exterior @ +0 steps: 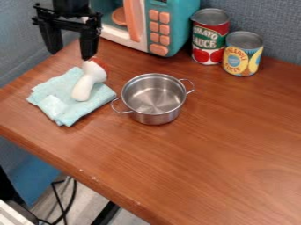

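My black gripper (pixel 70 46) hangs open at the top left, its two fingers spread, nothing between them. Below it a white mushroom-shaped toy (pixel 86 82) with a bit of red behind it lies on a folded light blue cloth (pixel 56 97). A steel pot (pixel 153 104) with two handles stands to the right of the cloth on the wooden table (pixel 200 167).
A teal toy microwave (pixel 165 39) stands at the back. A tomato sauce can (pixel 209 42) and a yellow-labelled can (pixel 241 56) stand at the back right. The table's front and right are clear. Cables hang below the left edge.
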